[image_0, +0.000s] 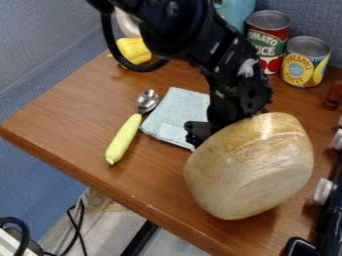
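A pale wooden bowl (247, 170) stands tilted on its side at the right front of the table, its rounded underside toward the camera. My black gripper (218, 128) reaches down from above to the bowl's upper left, partly hidden behind it; whether its fingers grip the rim cannot be seen. A light blue cloth (174, 118) lies left of the gripper, with a yellow-handled spoon (146, 102) beside it.
A tomato sauce can (266, 48) and a yellow can (303, 67) stand at the back right. A black appliance (326, 215) edges the right side. The left part of the wooden table (67, 130) is clear.
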